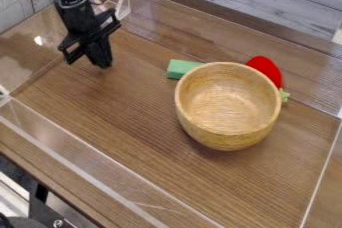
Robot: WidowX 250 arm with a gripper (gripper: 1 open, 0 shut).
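Observation:
My black gripper (102, 56) hangs at the upper left, low over the bare wooden table, with no object visible at its fingertips. Whether it is open or shut is hard to tell. To its right are a large round wooden bowl (226, 107), a green block (182, 69) partly behind the bowl, and a red object (262, 69) at the bowl's back right. A small light green piece shows beside the red object, partly hidden.
The wooden table (147, 162) is clear in the middle, front and left. Pale walls or edges border it at the back and far left. Dark frame parts show at the lower left corner.

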